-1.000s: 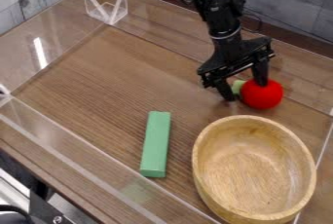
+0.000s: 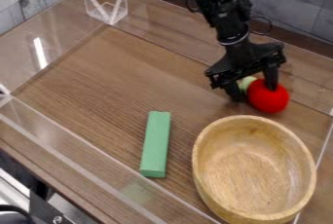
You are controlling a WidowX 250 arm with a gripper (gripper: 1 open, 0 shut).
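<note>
My black gripper (image 2: pixel 244 80) reaches down from the top of the view to a red round object (image 2: pixel 268 97) on the right of the wooden table. A pale green piece (image 2: pixel 244 85) shows beside the red object, partly hidden by the fingers. The fingers are low around or against these things; I cannot tell whether they grip.
A wide tan bowl (image 2: pixel 254 169) fills the lower right. A green block (image 2: pixel 155 142) lies left of it. A clear plastic item (image 2: pixel 108 6) stands at the top left. The left of the table is otherwise clear.
The gripper has shifted slightly and sits lower over the red object, which has moved a little.
</note>
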